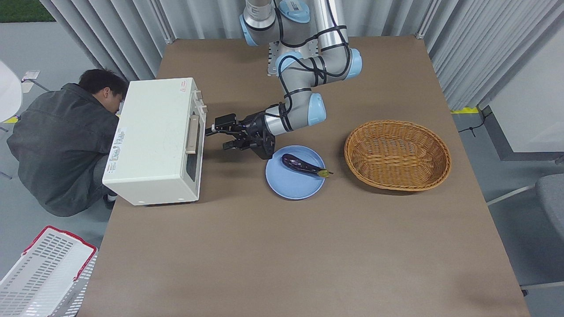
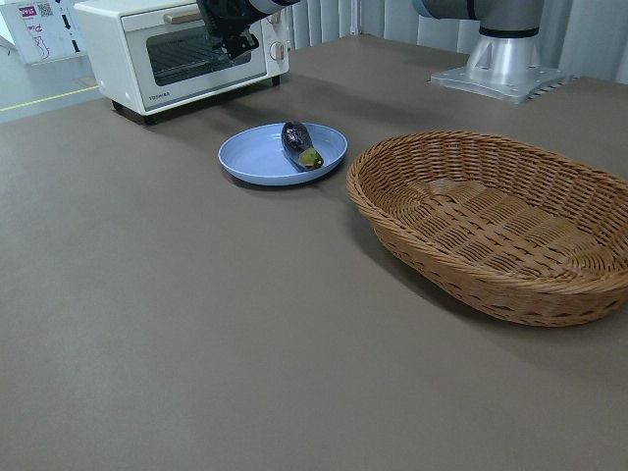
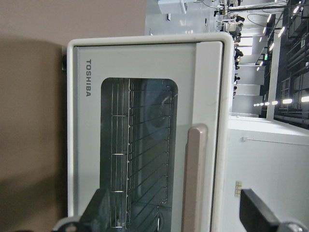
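A white Toshiba toaster oven (image 1: 148, 137) sits on the table's left, its glass door closed, with a bar handle (image 3: 195, 179) along it. My gripper (image 1: 215, 135) is close in front of that door; in the wrist view its two fingers stand wide apart at the bottom, either side of the bar handle, with neither of them touching it visibly. A blue plate (image 1: 288, 185) right of the oven carries an eggplant (image 1: 301, 164), lying with its green stem to the right.
A wicker basket (image 1: 397, 156) stands right of the plate. The front of the table (image 1: 312, 253) is clear. A person (image 1: 63, 142) crouches on the floor beyond the oven's left side.
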